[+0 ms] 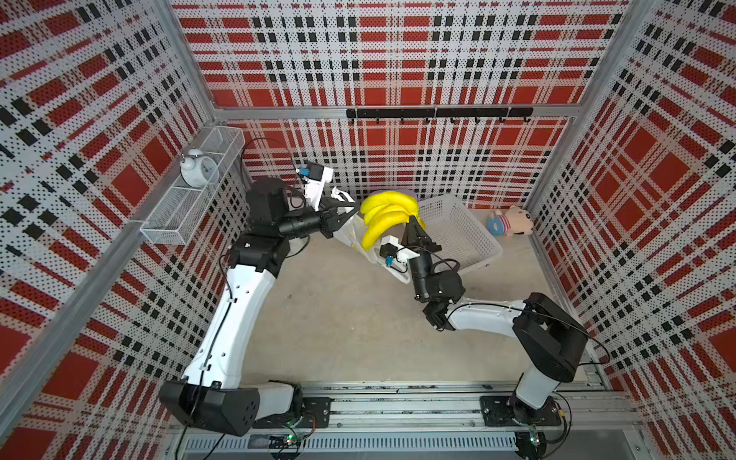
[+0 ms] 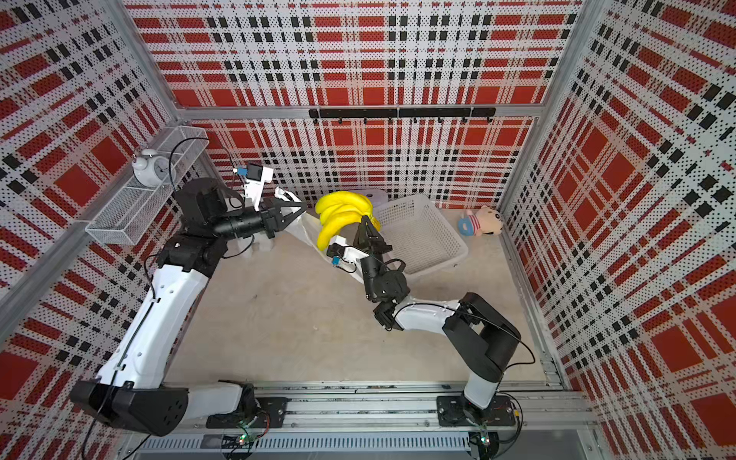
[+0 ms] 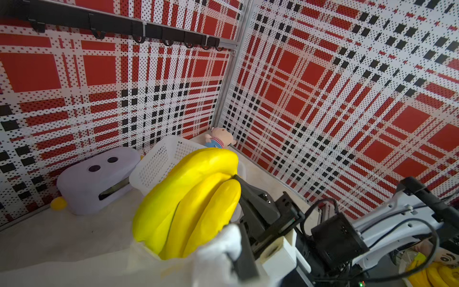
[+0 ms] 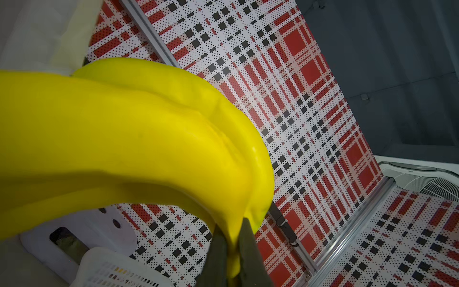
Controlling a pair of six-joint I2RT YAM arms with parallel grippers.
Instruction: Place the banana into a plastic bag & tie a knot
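A bunch of yellow bananas point(image 1: 389, 205) hangs above the table, tips toward the left and stem to the right. My right gripper is shut on its stem. The white plastic bag point(image 1: 351, 232) hangs from my left gripper point(image 1: 356, 205), which is shut with bag film gathered at its tips. In the left wrist view the bag film point(image 3: 119, 267) crosses in front of the lower banana ends point(image 3: 174, 239); whether those ends are inside the bag's mouth I cannot tell. Part of the bag is hidden behind the bananas and right gripper.
Behind the right gripper stands a white perforated basket point(image 1: 467, 237). A lilac box point(image 3: 98, 179) with dark holes is by the back wall, and a doll point(image 1: 515, 221) lies at the back right. The front of the table point(image 1: 345, 337) is clear.
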